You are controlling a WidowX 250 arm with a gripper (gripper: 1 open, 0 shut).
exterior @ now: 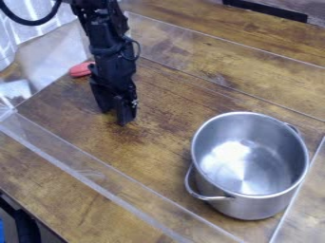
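Observation:
The black gripper [117, 104] hangs from the arm at the upper left, low over the wooden table, its tips at or close to the surface. Whether its fingers are apart or together, and whether anything is between them, is too dark to tell. A red object [79, 69] lies behind the arm, partly hidden by it. A large steel pot [248, 161] with side handles stands at the lower right.
Clear plastic edging [76, 161] runs along the table's left and front. Bare wood [140, 161] spreads between gripper and pot, and more free surface lies toward the back right. A white cloth [26, 28] is at the far left.

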